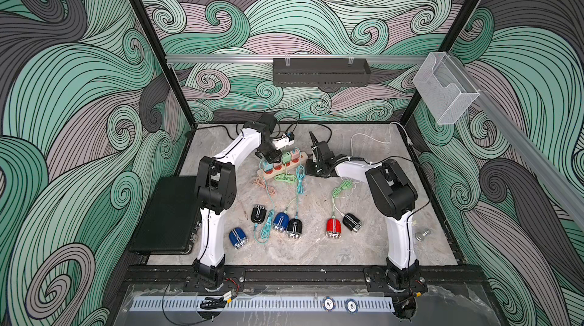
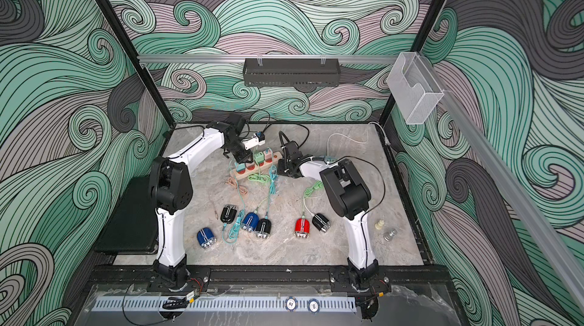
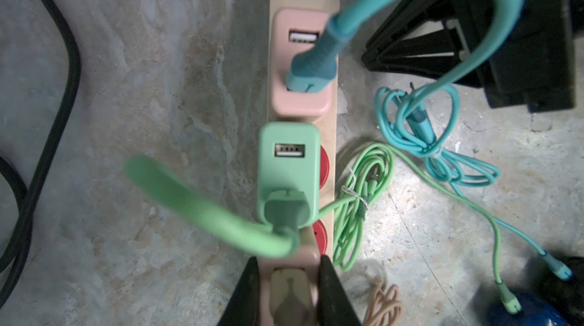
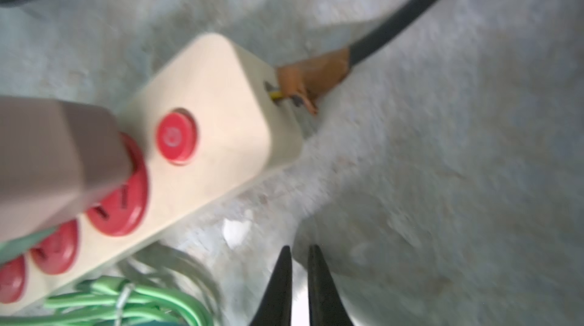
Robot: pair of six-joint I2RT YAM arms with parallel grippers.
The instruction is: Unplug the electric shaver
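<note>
A beige power strip holds several USB adapters, pink and green, with blue and green cables plugged in. My left gripper is shut on a pink adapter, second from the strip's near end. My right gripper is beside the other end, just off the strip over bare tabletop, fingers slightly apart with nothing visible between them. Several shavers lie in the front half, among them a red one, a blue one and a black one.
A black case lies at the left. Coiled cables lie before the strip, black cords behind it. Small bulbs lie at the right front. The back right tabletop is fairly clear.
</note>
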